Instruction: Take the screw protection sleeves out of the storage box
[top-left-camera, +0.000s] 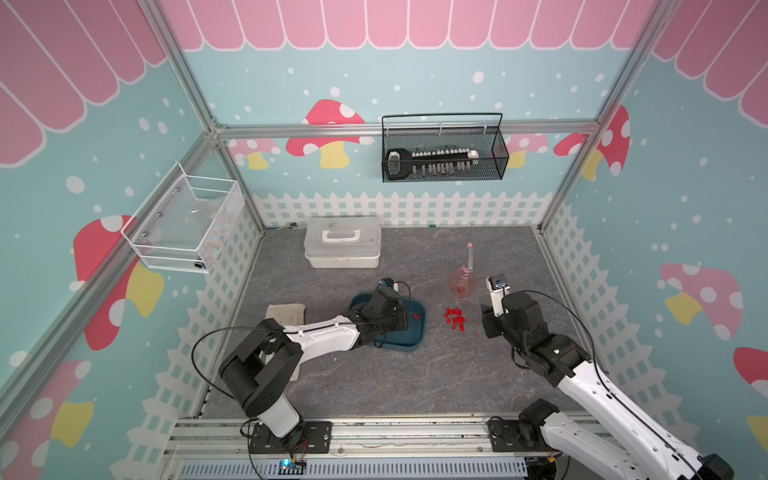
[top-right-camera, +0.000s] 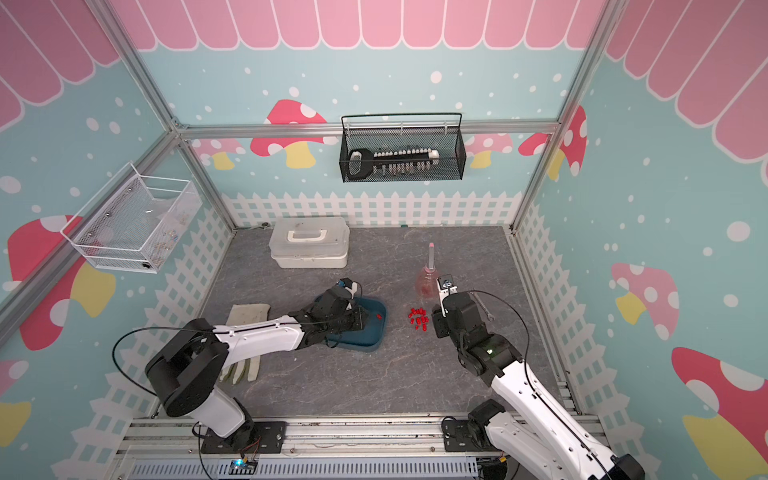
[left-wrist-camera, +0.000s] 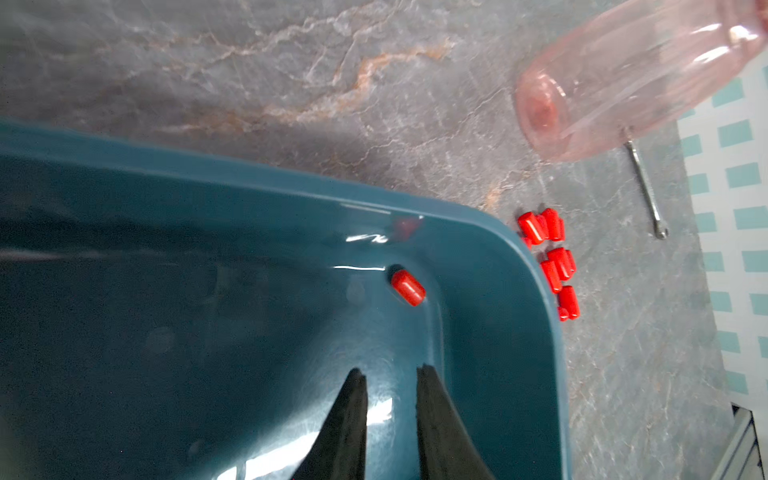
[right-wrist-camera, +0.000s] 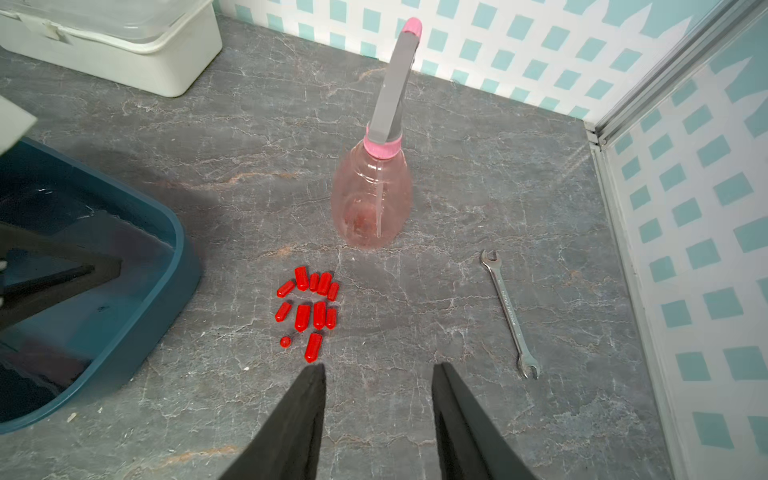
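Note:
One red sleeve (left-wrist-camera: 408, 286) lies inside the blue box (left-wrist-camera: 200, 192), in a corner. My left gripper hangs over the box with its fingers apart and nothing between them, short of that sleeve in the left wrist view. A loose pile of several red sleeves (right-wrist-camera: 319, 314) lies on the table right of the box. My right gripper is raised near that pile, open and empty.
A pink spray bottle (right-wrist-camera: 369, 200) stands behind the pile, and a wrench (right-wrist-camera: 509, 312) lies to the right. A white case (top-left-camera: 342, 248) sits at the back, and pale gloves (top-right-camera: 244, 316) lie at the left.

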